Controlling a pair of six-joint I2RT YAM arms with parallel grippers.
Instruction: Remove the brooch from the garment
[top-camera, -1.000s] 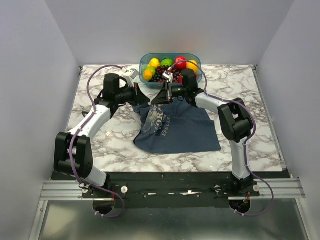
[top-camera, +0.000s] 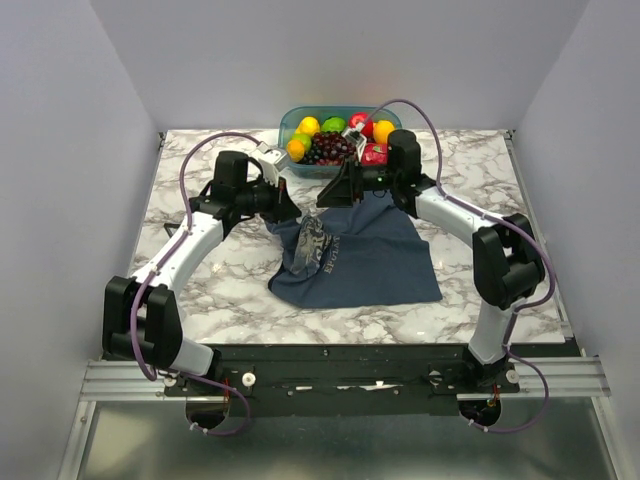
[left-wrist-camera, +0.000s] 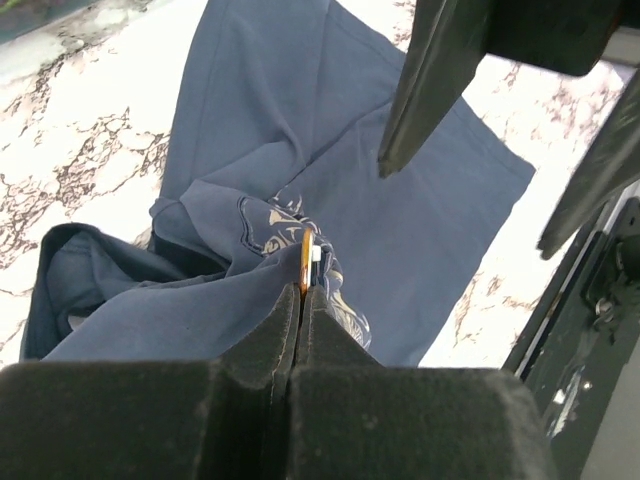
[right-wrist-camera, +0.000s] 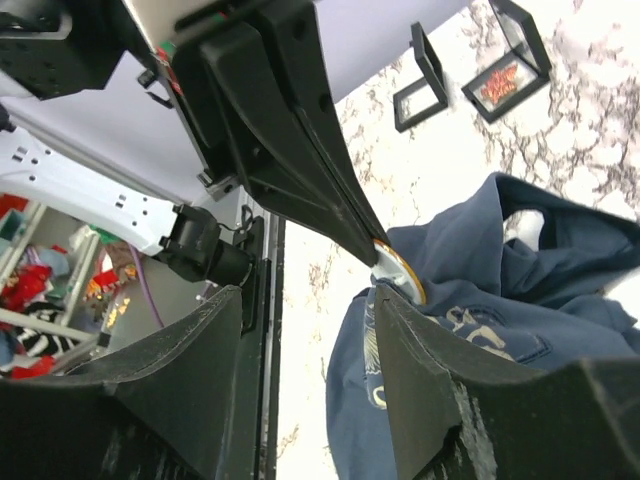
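Observation:
A dark blue garment with pale lettering lies spread and bunched on the marble table. The brooch, a thin whitish disc with an orange rim, stands on edge at the tips of my left gripper. In the left wrist view the brooch shows edge-on, its top poking up between the shut fingertips. Garment folds touch its lower edge; whether a pin still runs through the cloth is hidden. To the right of it, my right gripper is open, with nothing between its fingers, apart from brooch and cloth.
A blue-green basket of fruit stands at the back, close behind both grippers. Black hinged frames rest on the table's left side. Marble to the right of the garment is clear.
My right gripper was close against the left fingertips at the brooch. It has drawn away to the right and now stands open. The left gripper has shifted only slightly; the garment lies nearly the same.

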